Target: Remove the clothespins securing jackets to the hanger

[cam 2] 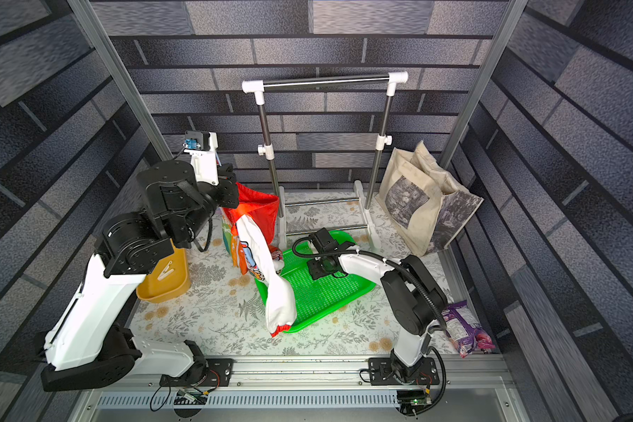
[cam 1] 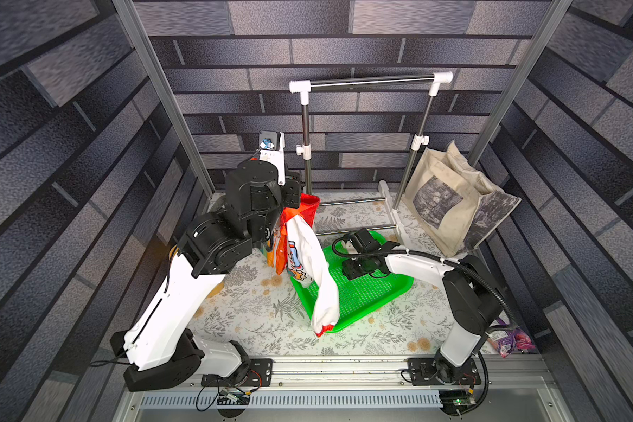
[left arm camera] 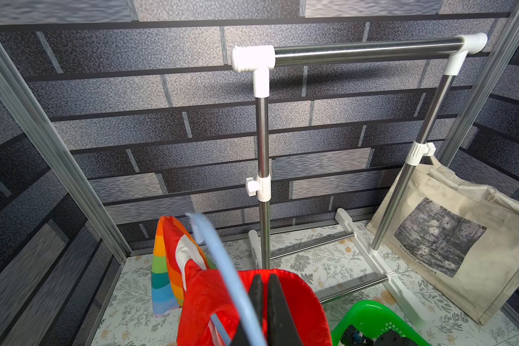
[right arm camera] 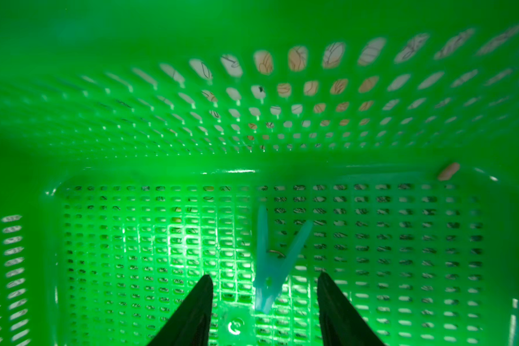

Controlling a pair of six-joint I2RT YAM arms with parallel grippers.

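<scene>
My left gripper is raised at the left, shut, at the red jacket [left arm camera: 305, 317] and a blue hanger [left arm camera: 227, 265]; whether it pinches either is unclear. The jacket, with a white sleeve [cam 1: 320, 281], hangs down over the green basket [cam 1: 365, 302]. My right gripper is inside that basket, part open, fingers on either side of a teal clothespin [right arm camera: 279, 268] on the basket floor, nothing visibly gripped.
A silver rack [cam 1: 369, 81] stands at the back. A canvas tote [cam 1: 436, 197] is at the back right, a yellow bin [cam 2: 163, 288] at the left, a purple packet [cam 2: 464, 327] at the front right.
</scene>
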